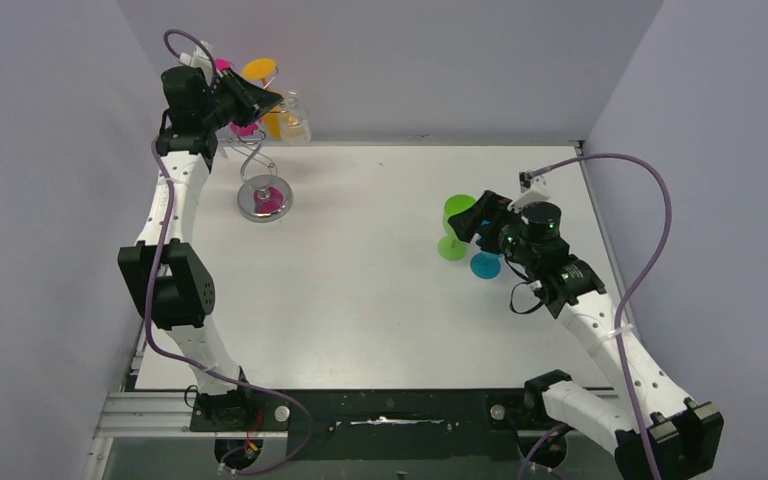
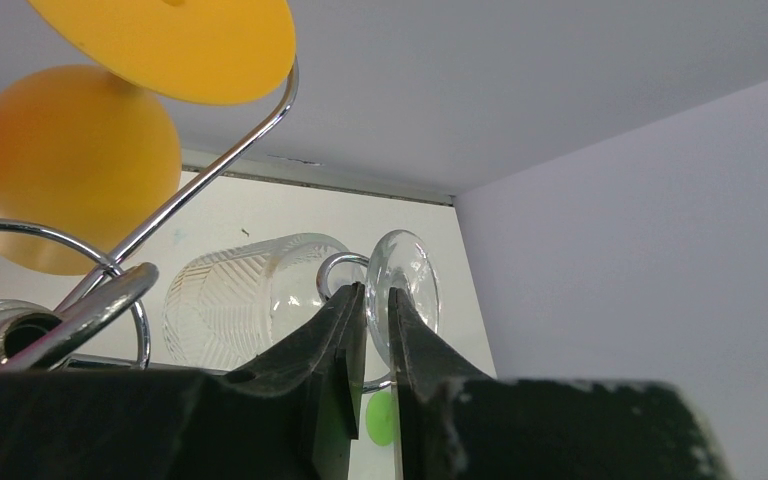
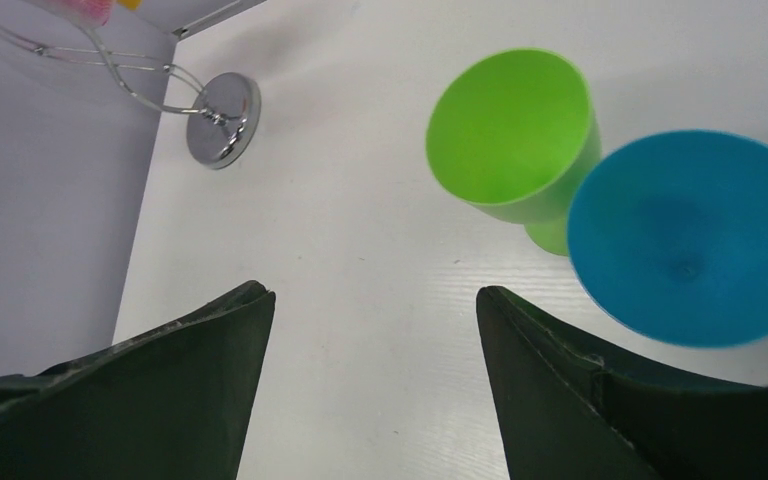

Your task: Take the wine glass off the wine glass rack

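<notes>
A clear wine glass [image 2: 230, 300] with a patterned bowl hangs sideways on the chrome rack [image 1: 265, 195]. Its round clear base [image 2: 415, 270] is at the tips of my left gripper, whose fingers stand a narrow gap apart. The near edge of the base shows in that gap; whether either finger touches it, I cannot tell. From above, the glass bowl [image 1: 295, 118] is just right of the left gripper's tip. Over the table's right part my right gripper is part open and empty.
An orange glass hangs on the rack close to my left gripper. A green goblet [image 3: 515, 130] and a blue goblet [image 3: 690, 240] stand near the right gripper. The table's middle [image 1: 360, 270] is clear.
</notes>
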